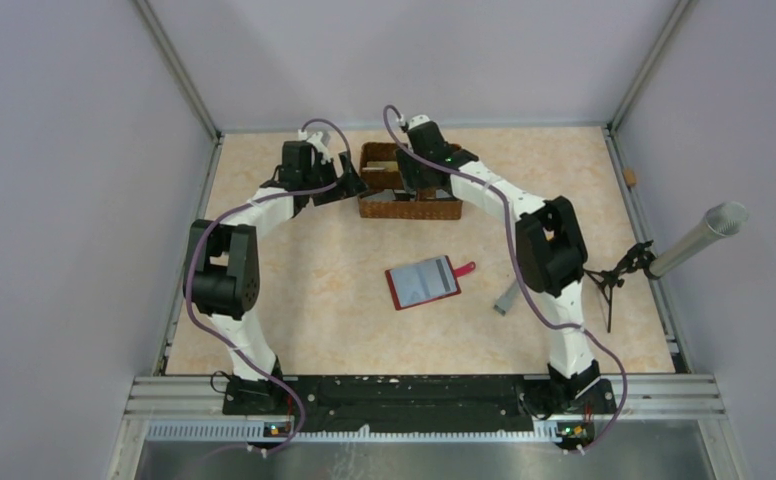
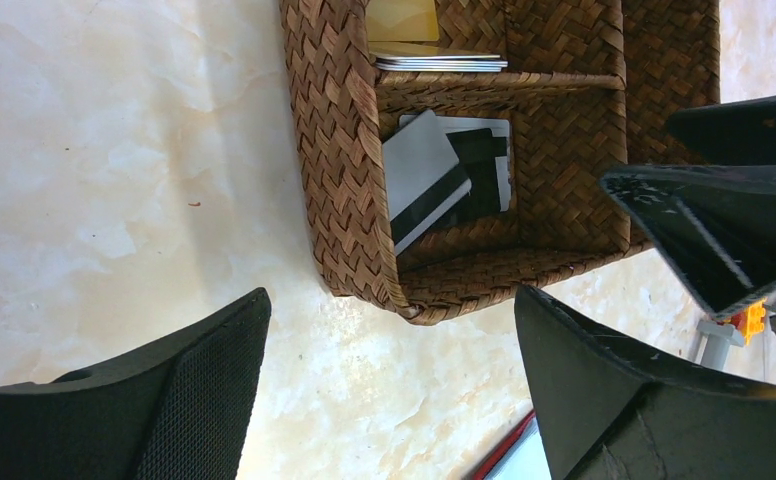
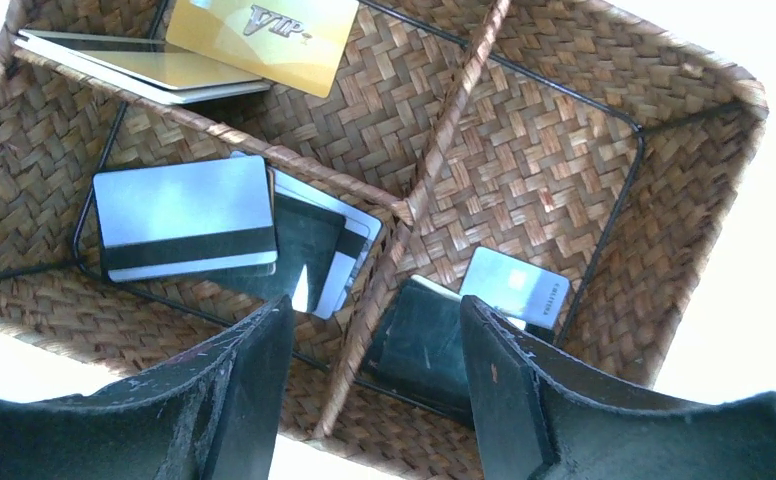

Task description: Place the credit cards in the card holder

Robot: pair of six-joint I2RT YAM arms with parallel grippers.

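Note:
A silver card with a black stripe (image 3: 186, 205) lies loose in the front-left compartment of the wicker basket (image 1: 409, 210). It rests partly over a dark card (image 3: 314, 240) and pale cards beneath. Gold and white cards (image 3: 144, 70) lean in the compartment behind, beside a gold VIP card (image 3: 264, 35). My right gripper hovers over the basket's front divider, fingers apart and nothing between them. Just left of the basket, my left gripper is open and empty. No card is in either hand.
The front-right compartment holds a dark flat item (image 3: 424, 345) and a small pale card (image 3: 514, 285). A red-edged board (image 1: 424, 282) lies on the table in front, with a grey tool (image 1: 507, 297) to its right. The table's left front is clear.

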